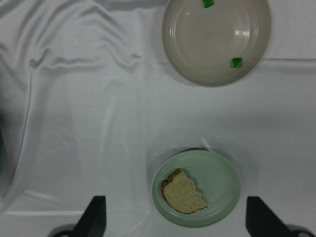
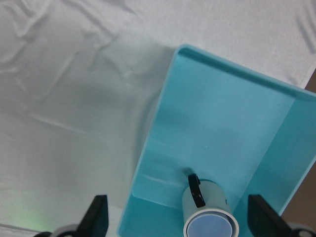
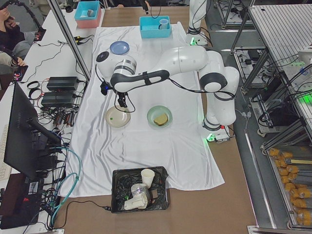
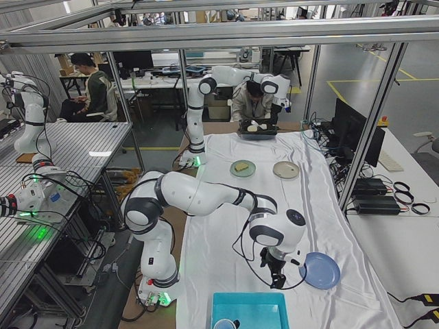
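Note:
My left gripper is open over the table, above the beige plate (image 1: 192, 44) with small green pieces and the green plate (image 1: 222, 197) holding a bread slice (image 1: 182, 195); nothing is between its fingers. In the right camera view it is at the far side. My right gripper stands open above the turquoise bin (image 2: 222, 118), where a mug (image 2: 210, 195) with a dark handle stands upright, its blue-lined mouth showing. The right gripper (image 4: 273, 271) also appears near the blue plate (image 4: 320, 270) in the right camera view.
A black lined bin (image 3: 119, 190) with cups and packaging sits at the table's near edge in the left camera view. Monitor, cables and boxes fill the side bench. Most of the white cloth (image 3: 146, 151) is clear.

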